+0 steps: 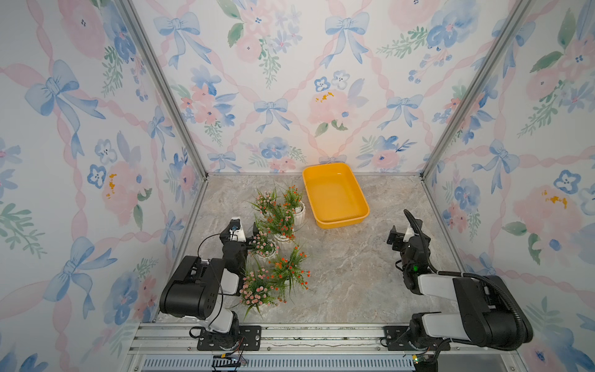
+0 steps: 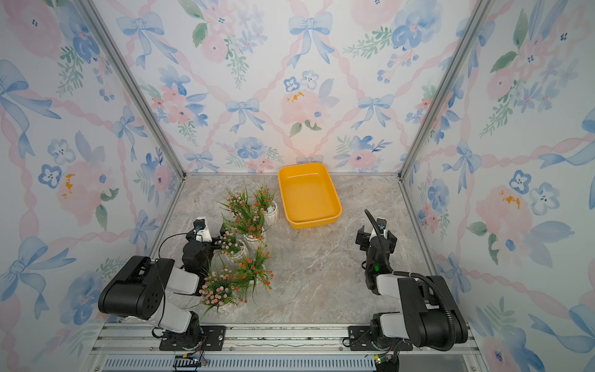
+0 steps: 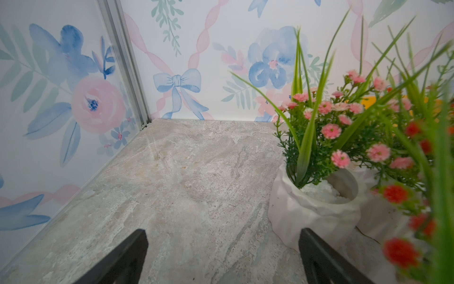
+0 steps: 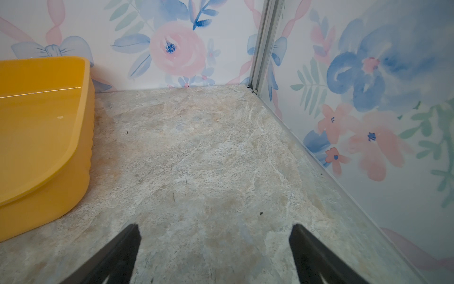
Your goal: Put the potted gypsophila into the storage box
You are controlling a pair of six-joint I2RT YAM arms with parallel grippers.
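Several white pots of gypsophila with pink, orange and red flowers and grassy leaves stand in a cluster left of centre. Among them are an orange-flowered plant (image 1: 290, 270) and a pink-flowered plant (image 1: 257, 290) near the front. The yellow storage box (image 1: 356, 218) sits empty at the back. My left gripper is open beside the cluster's left side, and a white pot (image 3: 309, 217) shows just beyond its right finger. Over bare floor on the right, my right gripper is open with nothing between its fingers.
Patterned walls close off the back and sides. The floor (image 1: 353, 272) between the plants and my right arm is bare. Pots stand close together, their leaves overlapping. In the right wrist view, the box's wall (image 4: 80, 161) is at the left edge.
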